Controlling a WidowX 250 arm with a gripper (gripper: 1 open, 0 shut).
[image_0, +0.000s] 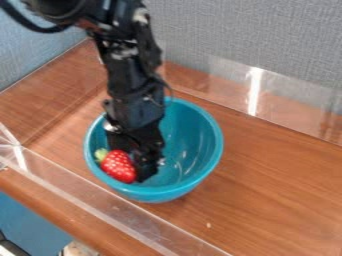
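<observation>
My black gripper (134, 150) reaches down into a cyan bowl (187, 160) on the wooden counter. A red toy strawberry (116, 167) with a pale green top sits at the bowl's left side, right at the gripper's lower end. The fingertips are partly hidden, and I cannot tell whether they are shut on the strawberry.
Clear plastic walls run along the back and the front left edge of the counter. The counter is bare to the right of the bowl. A blue area lies below the front left edge.
</observation>
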